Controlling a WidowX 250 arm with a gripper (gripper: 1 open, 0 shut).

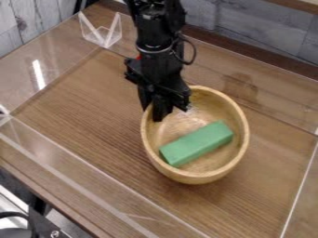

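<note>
My black gripper (159, 100) reaches down from the top centre to the far-left rim of a wooden bowl (224, 109), shut on it, though its fingertips are dark and hard to make out. A green block (196, 143) lies inside the bowl at an angle. A small red object (140, 59) is mostly hidden behind the arm.
The wooden table (72, 121) is clear on the left and at the front. A clear plastic object stands at the upper left edge. A grey wall runs along the back right.
</note>
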